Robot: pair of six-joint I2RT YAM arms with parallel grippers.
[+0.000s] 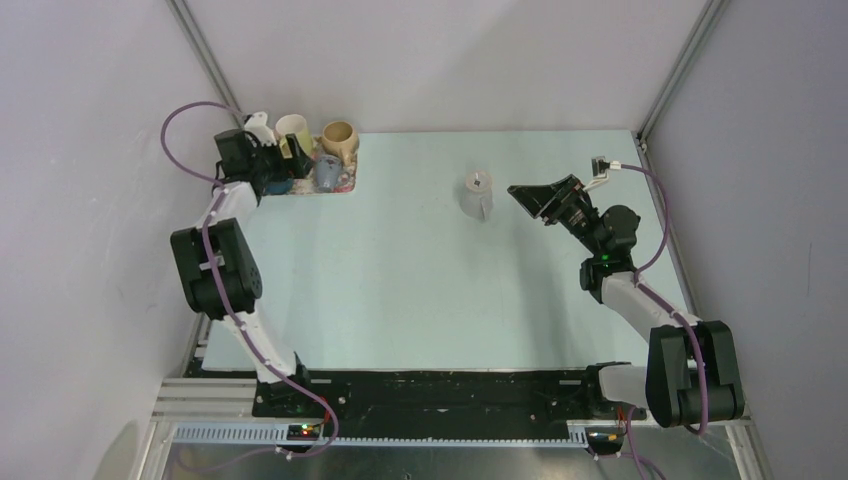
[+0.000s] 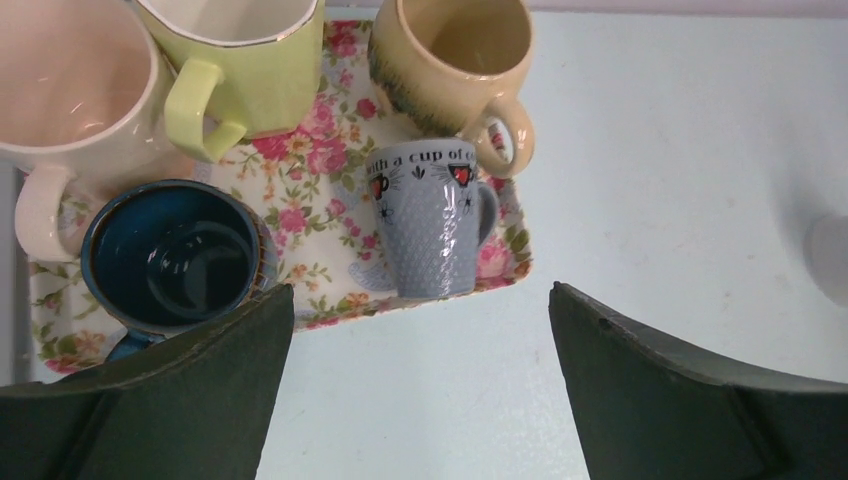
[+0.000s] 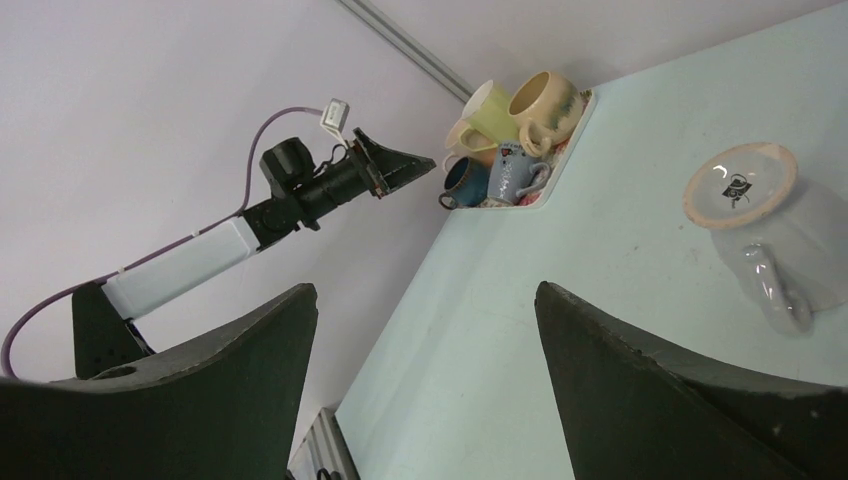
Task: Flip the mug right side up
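A pale grey-white mug [image 1: 477, 195] stands upside down on the table, base up, its handle [image 3: 775, 285] towards the front. My right gripper [image 1: 526, 199] is to its right, open and empty, not touching it. A blue-grey cat-face mug [image 2: 425, 225] rests in the flowered tray [image 2: 355, 300] at the back left, appearing tilted with its rim end away; its opening does not show. Over the tray's front, my left gripper [image 1: 296, 160] is open, its fingers [image 2: 200, 370] apart with no mug gripped between them.
Also in the tray are a dark blue mug [image 2: 175, 255], a yellow-green mug [image 2: 255, 75], a pink mug [image 2: 110, 120] and a tan mug [image 2: 455, 85], standing close together with openings up. The middle and front of the table are clear.
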